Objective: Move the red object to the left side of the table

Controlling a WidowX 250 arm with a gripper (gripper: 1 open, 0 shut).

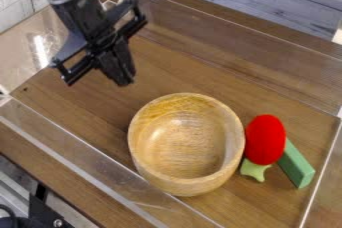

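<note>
The red object (266, 140), fuzzy and rounded, is at the right of the camera view, just right of a wooden bowl (143, 143). It partly covers a green block (297, 167), and a pale green piece (254, 171) pokes out below it. My dark gripper (95, 75) hangs at the upper left, far from the red object, which is outside its fingers. The gripper is shut and holds nothing; its small dark tips are hard to make out.
The bowl fills the lower middle, between my gripper's side and the red object. A clear raised edge (94, 160) runs along the table's lower left. Bare wood lies on the left and across the upper middle.
</note>
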